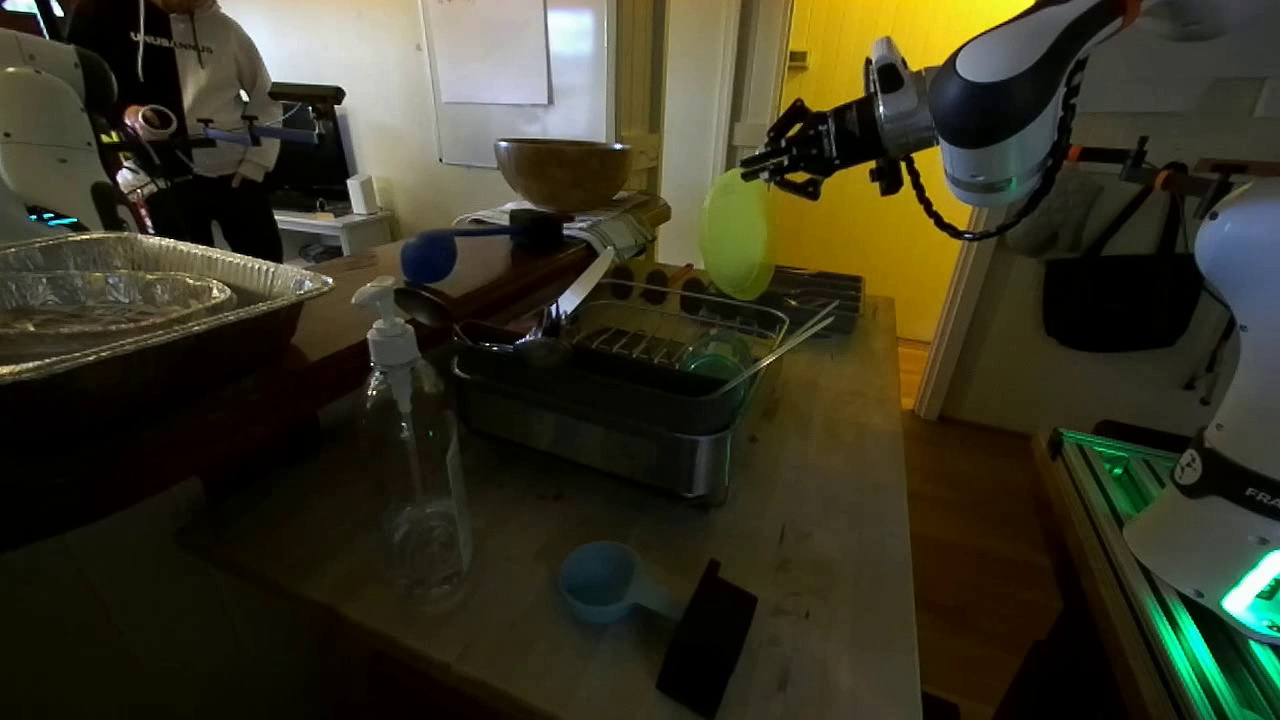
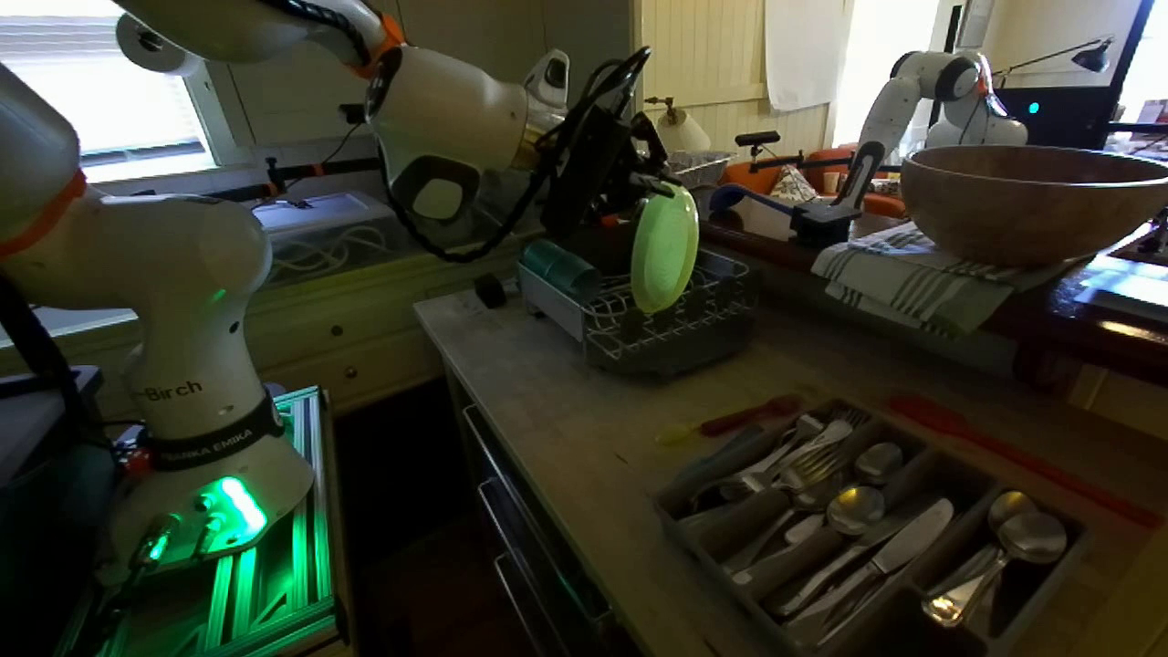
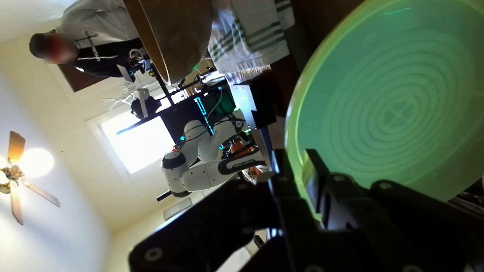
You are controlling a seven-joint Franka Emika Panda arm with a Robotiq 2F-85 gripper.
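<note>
A green plate [image 1: 737, 235] hangs on edge in the air, its rim pinched in my gripper [image 1: 756, 164]. In exterior view 2 the plate [image 2: 664, 250] appears tall and narrow, above the near end of the dish rack [image 2: 657, 327] with no clear contact. From the wrist, the ridged face of the plate [image 3: 390, 104] fills the right side, and its rim passes between the two dark fingertips of my gripper. The rack [image 1: 600, 420] stands on the wooden counter below, holding a green cup [image 1: 717, 355] and several utensils.
A cutlery tray [image 2: 865, 526] lies past the rack. On a raised ledge stand a wooden bowl [image 1: 564, 174] and a blue ladle [image 1: 429, 256]. A pump bottle [image 1: 420, 504] and blue scoop [image 1: 600, 582] occupy the counter's other end. Bare counter [image 1: 828, 480] runs along its edge.
</note>
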